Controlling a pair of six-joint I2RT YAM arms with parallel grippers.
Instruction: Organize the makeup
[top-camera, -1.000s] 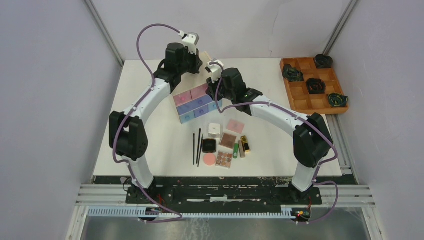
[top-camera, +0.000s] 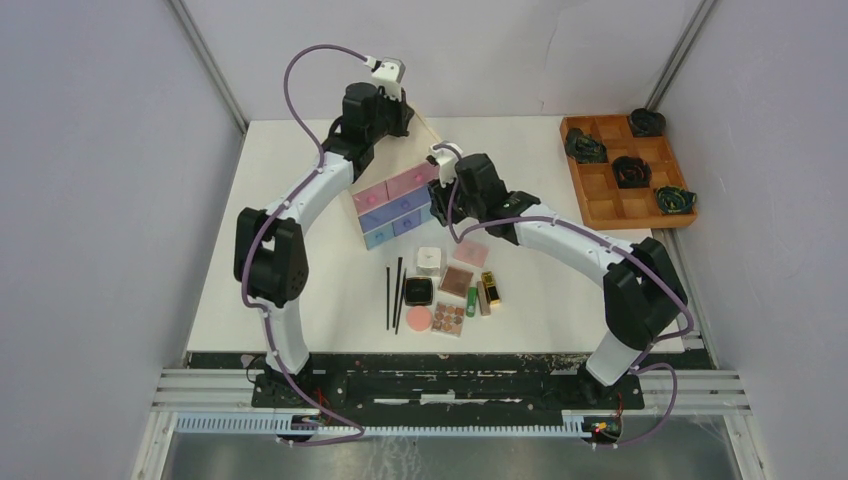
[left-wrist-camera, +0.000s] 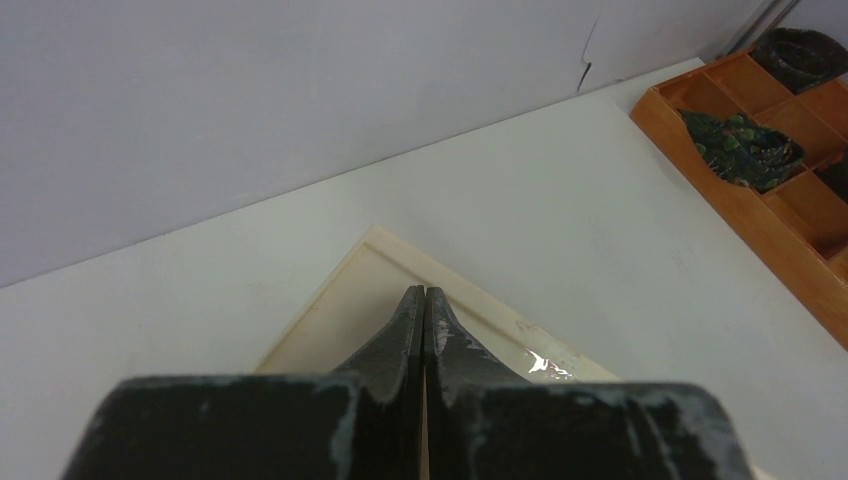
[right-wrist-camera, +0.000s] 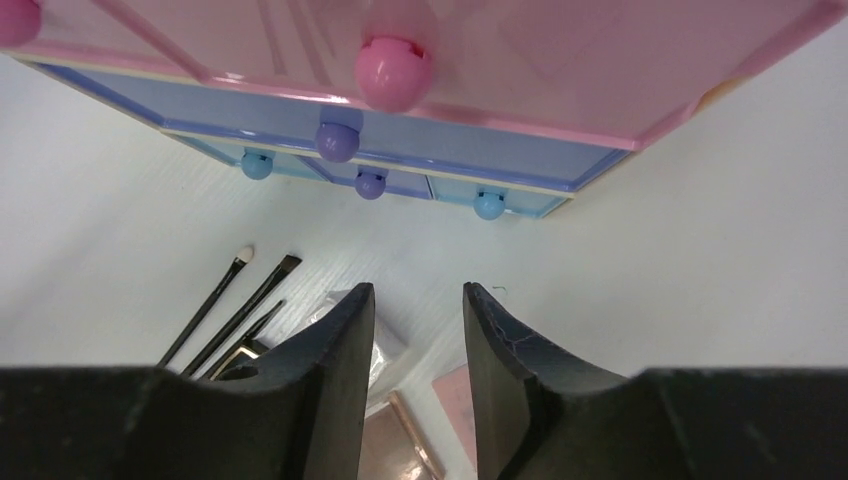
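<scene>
The cream makeup organizer, with pink (top-camera: 410, 181), purple and blue (top-camera: 380, 236) drawers, stands at the back centre. My left gripper is at its top rear, shut; what lies between its fingers is mostly hidden, likely part of the organizer's top (left-wrist-camera: 340, 300). My right gripper is open before the pink drawer front (right-wrist-camera: 540, 70), its knob (right-wrist-camera: 392, 72) just beyond the fingers. Loose makeup lies in front: brushes (top-camera: 388, 297), a white box (top-camera: 429, 261), a pink palette (top-camera: 470, 252), a brown compact (top-camera: 455, 282), an eyeshadow palette (top-camera: 447, 320) and several other items.
A wooden compartment tray (top-camera: 620, 205) with dark crumpled items stands at the back right. The table is clear at the left (top-camera: 250, 180) and at the front right. A wall runs behind the organizer.
Both arms have moved: the left toward the back right, the right rightward and toward the front. The organizer has shifted slightly toward the front.
</scene>
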